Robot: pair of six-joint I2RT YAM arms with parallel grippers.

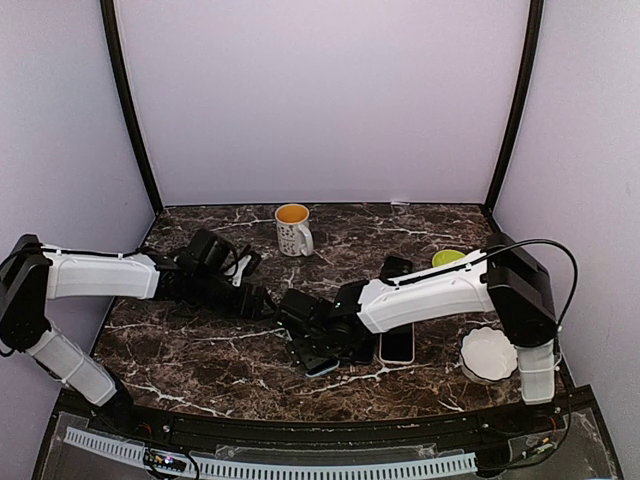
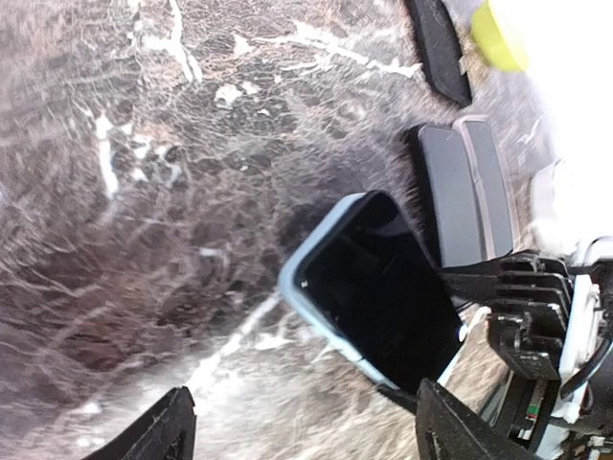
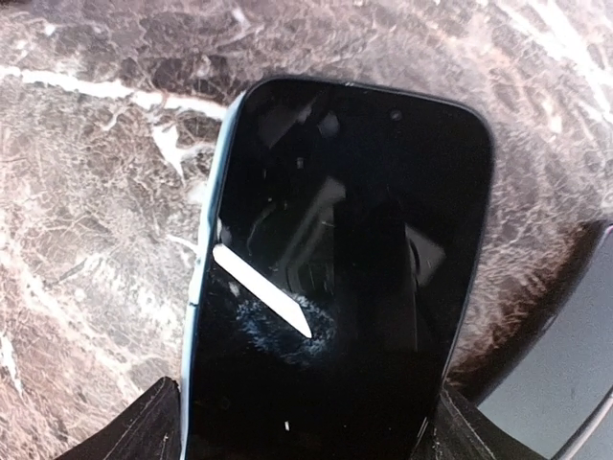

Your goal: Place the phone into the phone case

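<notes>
A black phone with a light blue rim (image 3: 335, 230) is held above the marble table in my right gripper, whose fingertips sit at either side of its near end. In the left wrist view the same phone (image 2: 369, 287) is seen below the right gripper's fingers. My left gripper is apart from it, to the left and above the table, fingers spread with nothing between them. Which object is the phone case cannot be told for sure.
Other dark phone-like slabs (image 1: 397, 345) lie to the right. A mug (image 1: 293, 230) stands at the back, a yellow-green bowl (image 1: 447, 257) and a white bowl (image 1: 488, 352) at the right. The front left of the table is clear.
</notes>
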